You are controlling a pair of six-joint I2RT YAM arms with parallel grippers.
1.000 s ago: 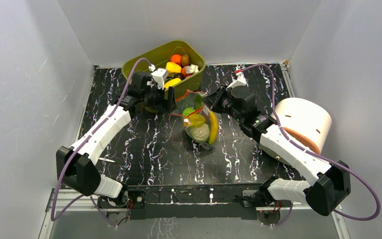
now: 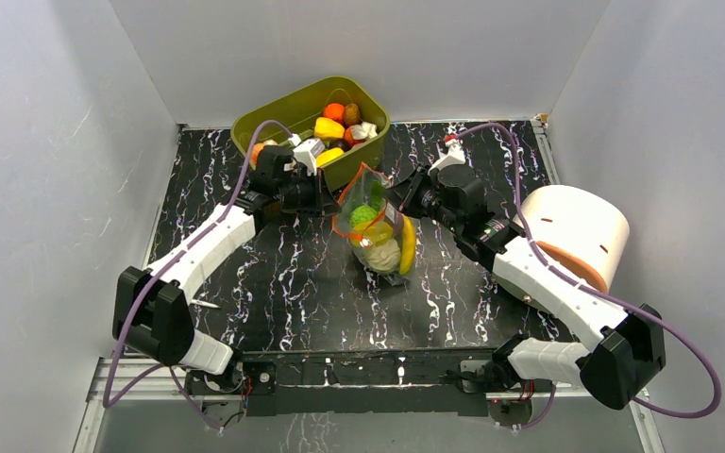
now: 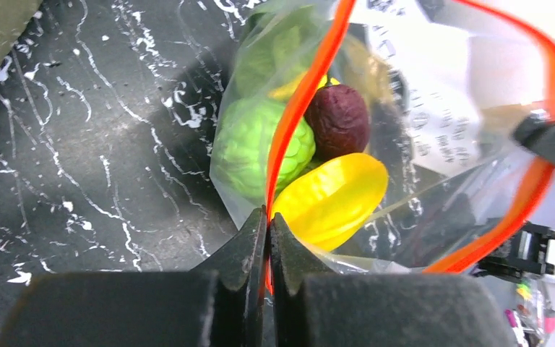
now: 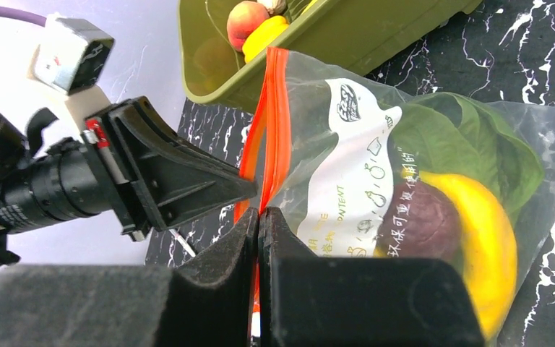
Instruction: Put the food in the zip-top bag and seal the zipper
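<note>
A clear zip bag (image 2: 378,247) with an orange-edged mouth stands mid-table, holding green produce (image 3: 260,144), a dark purple item (image 3: 336,119), yellow pieces (image 3: 332,195), a banana (image 4: 495,260) and a pale round item seen from above. My left gripper is shut on the orange edge at one side of the mouth. My right gripper is shut on the orange edge at the other side, holding the mouth raised and apart.
A green bin (image 2: 274,109) with more food stands behind the bag. A white cylinder (image 2: 571,217) sits at the right. The table's front middle (image 2: 321,321) is clear.
My left gripper has moved slightly and closed on the bag's edge. The right arm has not visibly moved.
</note>
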